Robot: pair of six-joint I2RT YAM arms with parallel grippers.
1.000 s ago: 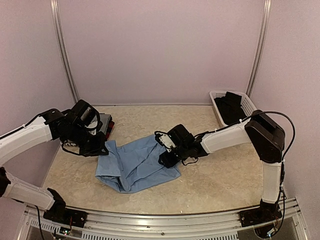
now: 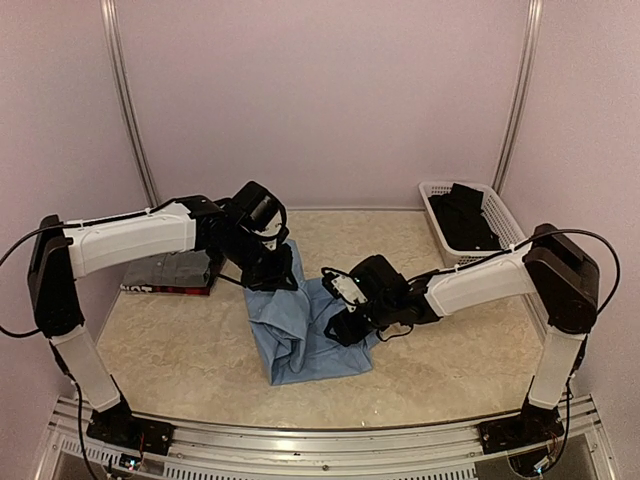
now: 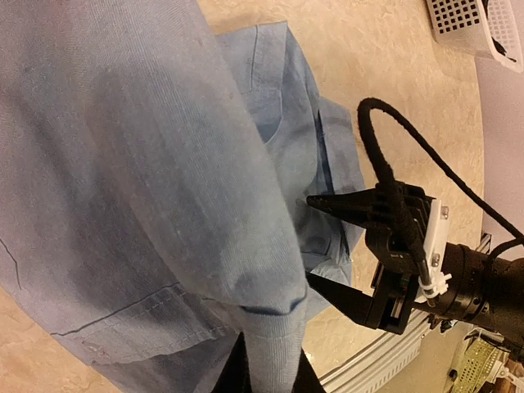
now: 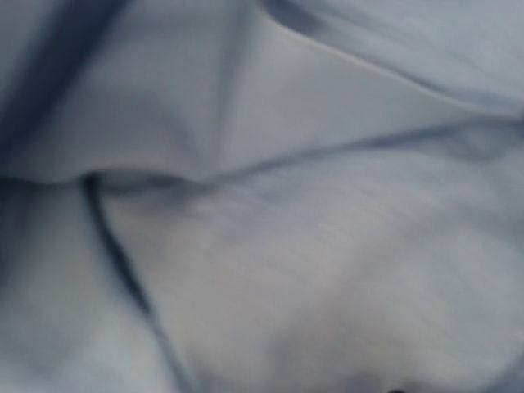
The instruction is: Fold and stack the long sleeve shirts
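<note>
The light blue shirt [image 2: 290,330] lies partly folded in the middle of the table, its left part lifted. My left gripper is shut on the blue cloth, which rises between its fingers at the bottom of the left wrist view. From above, the left gripper [image 2: 272,282] hangs over the shirt's back left part. Over the shirt's right part, my right gripper has its fingers apart; whether cloth lies between them cannot be made out. Blurred blue fabric [image 4: 286,270] fills the right wrist view.
A stack of folded shirts [image 2: 170,270], grey on top with red below, sits at the left behind the left arm. The white basket [image 2: 480,255] at the back right holds dark cloth [image 2: 460,215]. Bare table [image 2: 460,350] shows at the front right.
My left gripper has moved to the right with the shirt's left part, narrowing the shirt's spread.
</note>
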